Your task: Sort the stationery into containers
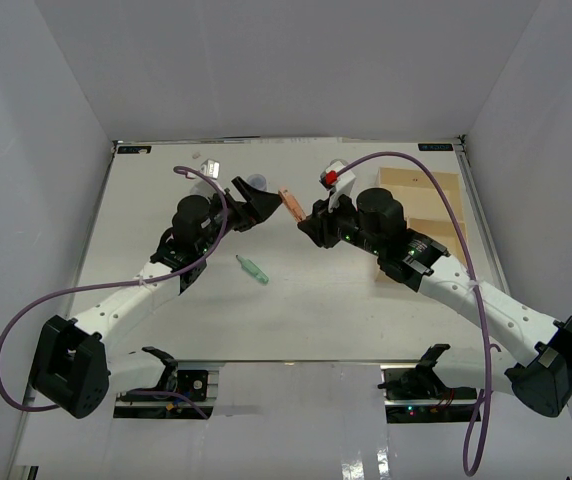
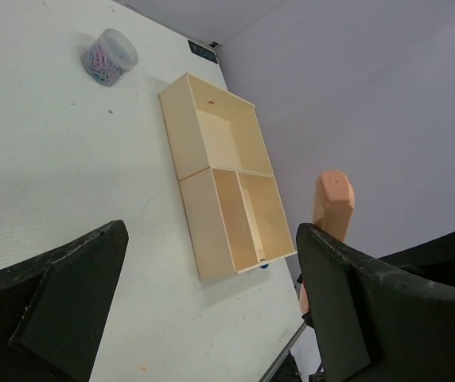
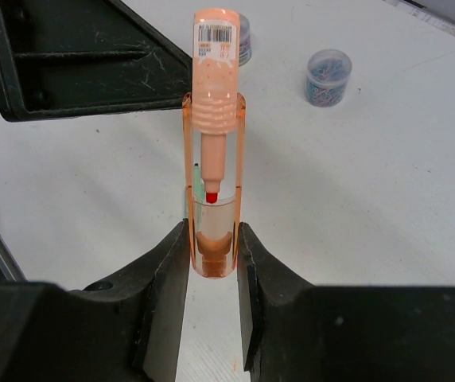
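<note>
An orange correction-pen-like item [image 1: 292, 205] [image 3: 214, 79], with barcode label, red tip and clear sleeve, hangs upright in the right wrist view. My right gripper [image 1: 311, 225] is shut on its lower end. My left gripper [image 1: 258, 200] is open, beside the item's upper end; in the left wrist view the item shows just beyond one finger. A green pen-like item [image 1: 252, 269] lies on the table below.
Cream divided containers [image 1: 418, 185] [image 2: 204, 223] stand at the right. Clear tubs of clips [image 2: 110, 57] [image 3: 328, 78] stand toward the back. The front middle table is largely clear.
</note>
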